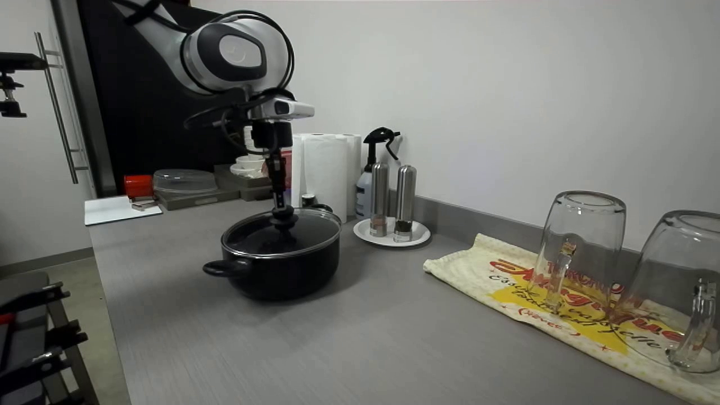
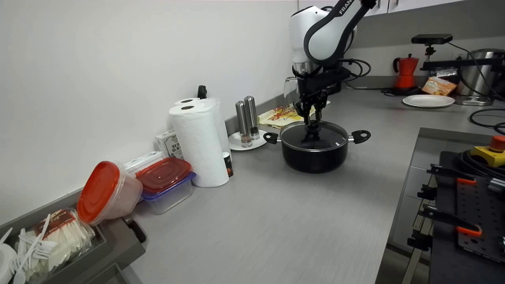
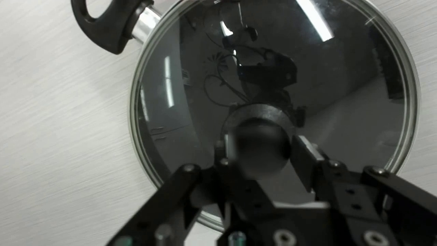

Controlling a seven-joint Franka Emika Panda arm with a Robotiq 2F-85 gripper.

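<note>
A black pot stands on the grey counter, covered by a glass lid with a metal rim. At the lid's centre is a round black knob. My gripper points down over it, fingers part open, one on each side of the knob. In the wrist view the knob is blurred. Whether both fingers touch the knob, I cannot tell. The lid sits flat on the pot. One pot handle shows at the wrist view's upper left.
Behind the pot are paper towel rolls and two metal grinders on a white plate. Upside-down glass mugs rest on a printed cloth. Plastic containers line the wall. The counter in front of the pot is clear.
</note>
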